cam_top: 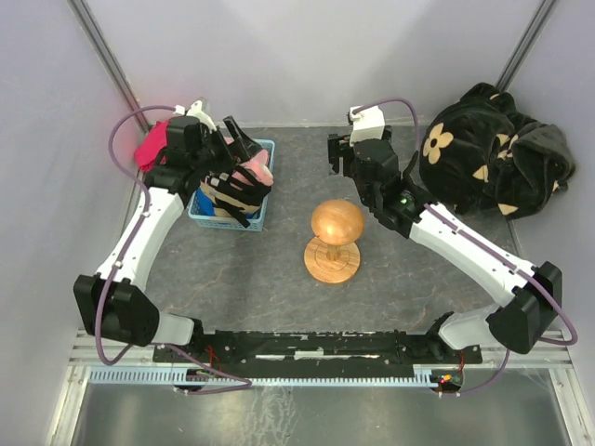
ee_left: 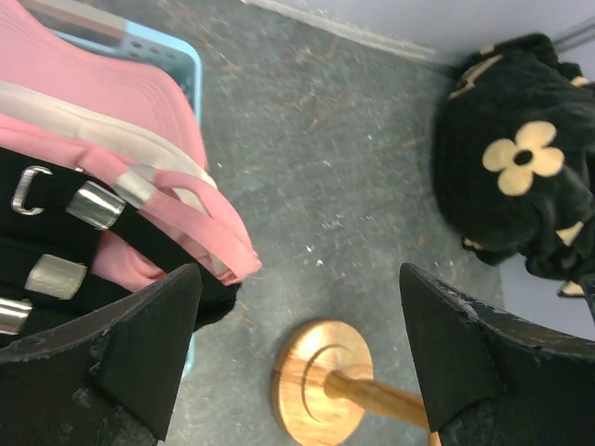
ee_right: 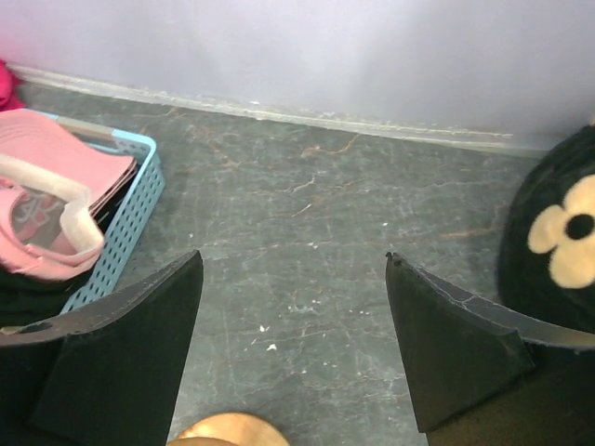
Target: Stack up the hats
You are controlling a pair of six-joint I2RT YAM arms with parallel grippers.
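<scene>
A blue plastic basket point(cam_top: 225, 223) holds pink and black caps point(cam_top: 235, 200), also close up in the left wrist view, with straps and buckles point(ee_left: 98, 206). My left gripper point(cam_top: 244, 139) hangs open over the basket's right part, empty between its fingers. Right of the basket stands a wooden hat stand point(cam_top: 337, 223) on a round base point(cam_top: 330, 269), bare on top. My right gripper point(cam_top: 338, 154) is open above the table behind the stand, with only bare table between its fingers in the right wrist view point(ee_right: 293, 348).
A dark fuzzy heap with flowers point(cam_top: 465, 158) fills the back right. A red cloth point(cam_top: 149, 149) lies at the back left, behind the left arm. The table point(cam_top: 242, 288) is clear in front of the basket and between it and the stand.
</scene>
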